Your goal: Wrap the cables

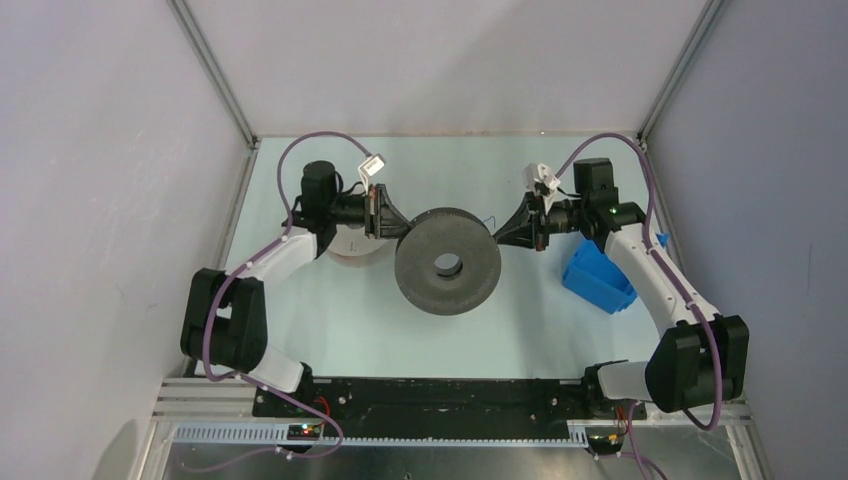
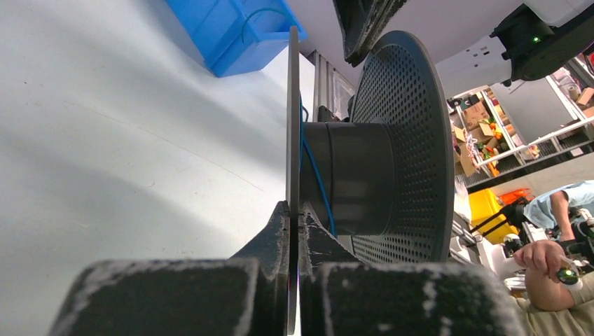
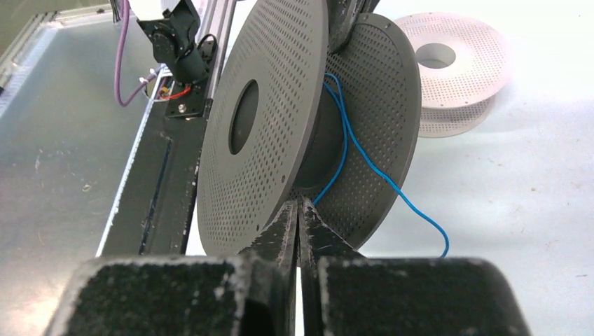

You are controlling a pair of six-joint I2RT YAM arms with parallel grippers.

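Observation:
A dark grey perforated spool hangs between both grippers, its hole facing up in the top view. In the left wrist view my left gripper is shut on the thin rim of one flange. A blue cable lies over the spool's hub; in the right wrist view a loose length loops out past the flanges. My right gripper is at the spool's right edge, fingertips close together beside the cable; whether the cable is between them is unclear.
A pale spool lies on the white table behind my left arm. A blue bin stands at the right beside my right arm. The table's front and back middle are clear, with walls on the sides and back.

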